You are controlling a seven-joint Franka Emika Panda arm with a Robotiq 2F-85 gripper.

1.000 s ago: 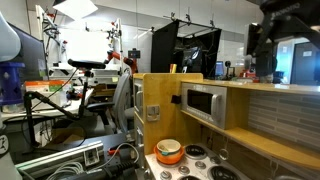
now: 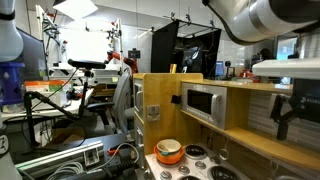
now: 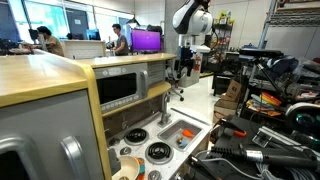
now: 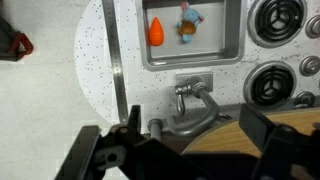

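Observation:
In the wrist view my gripper hangs above the worktop with its two dark fingers wide apart. Nothing shows between them except the worktop, the grey faucet (image 4: 205, 105) and a wooden shelf edge below. Ahead of the fingers, a metal sink (image 4: 185, 60) holds an orange carrot-shaped toy (image 4: 156, 32) and a small blue and pink toy (image 4: 187, 22). Exterior view 1 has the gripper (image 2: 283, 118) at the right, in front of the tiled wall; its opening is hard to judge there. The sink (image 3: 182, 128) is also visible in exterior view 2.
Black burners (image 4: 278, 84) lie right of the sink in the wrist view. An orange pot (image 2: 169, 157) with a cream bowl (image 2: 168, 146) stands on the stove. A microwave (image 2: 206, 103) and a wooden shelf (image 2: 275, 142) border the worktop at the back.
In exterior view 1 my gripper has come down from high in front of the shelf, shifting somewhat rightward overall. The pot and bowl have stayed in place.

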